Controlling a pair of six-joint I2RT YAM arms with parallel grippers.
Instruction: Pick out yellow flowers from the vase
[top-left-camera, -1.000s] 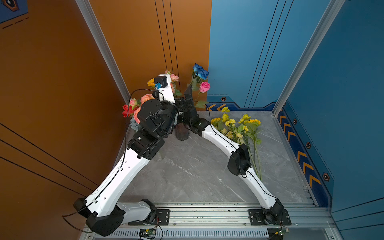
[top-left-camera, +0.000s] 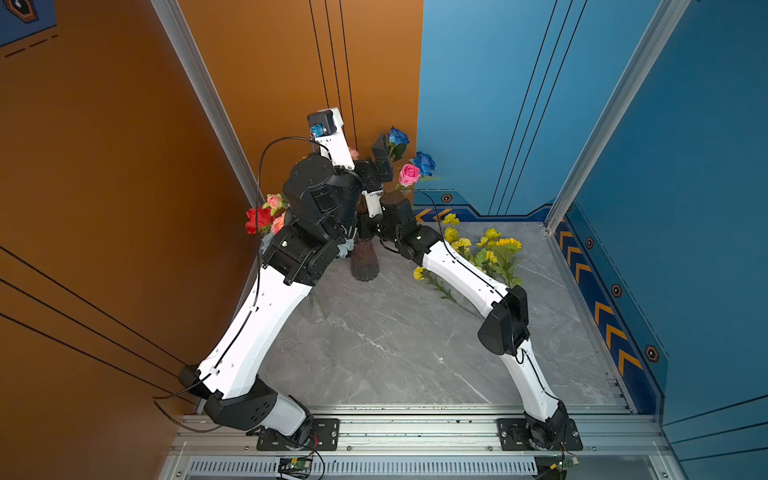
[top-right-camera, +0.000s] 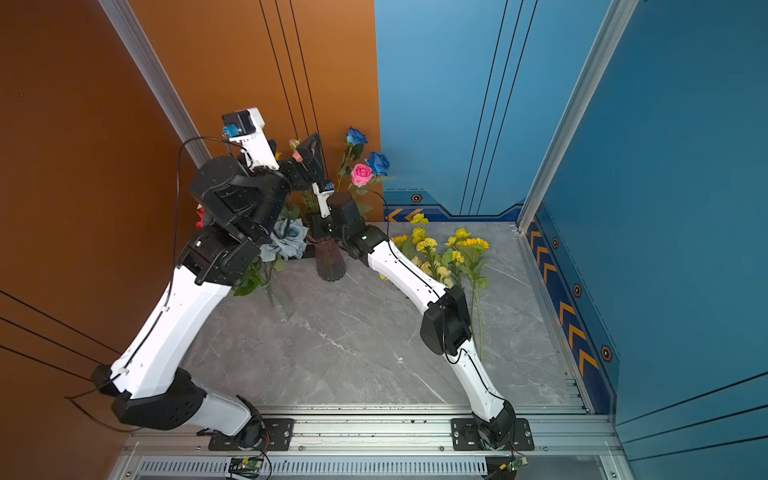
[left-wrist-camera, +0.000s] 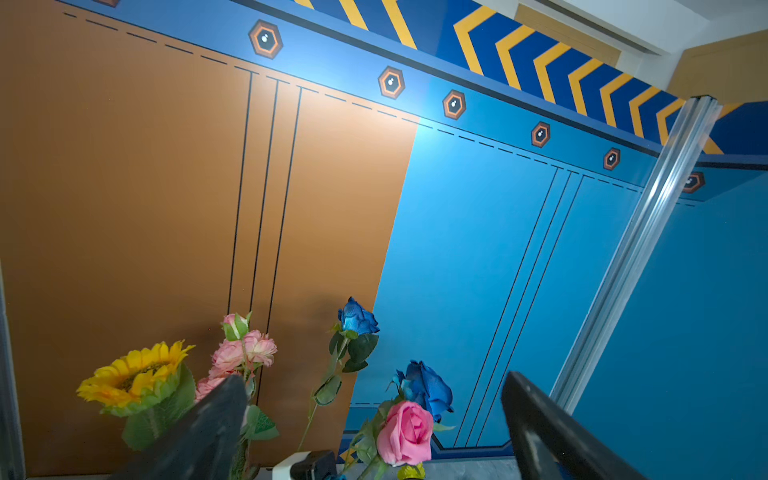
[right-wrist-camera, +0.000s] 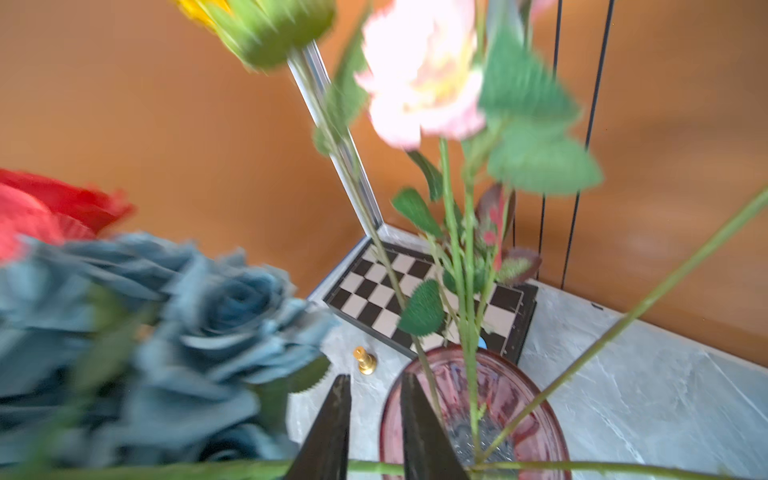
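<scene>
A yellow sunflower (left-wrist-camera: 136, 377) stands among the flowers at lower left in the left wrist view. From its green underside (right-wrist-camera: 276, 32), its stem (right-wrist-camera: 344, 164) runs down into the purple-brown vase (top-left-camera: 365, 262). High by the bouquet, my left gripper is open, its blurred fingers spread wide with flowers visible beyond. Beside the vase mouth, my right gripper is part open, with a narrow gap between its fingertips. A green stem crosses horizontally low in the right wrist view; whether it lies between the fingers is unclear.
Several yellow flowers (top-left-camera: 488, 249) lie on the table at right. Blue roses (left-wrist-camera: 357, 317), a pink rose (left-wrist-camera: 405, 432) and grey-blue roses (right-wrist-camera: 232, 320) crowd the vase. A chessboard (right-wrist-camera: 397, 280) lies behind. The front table area is clear.
My left gripper has risen and moved farther back. The right arm has shifted to the right at its elbow, its gripper still near the vase. One blue rose has swung to the right.
</scene>
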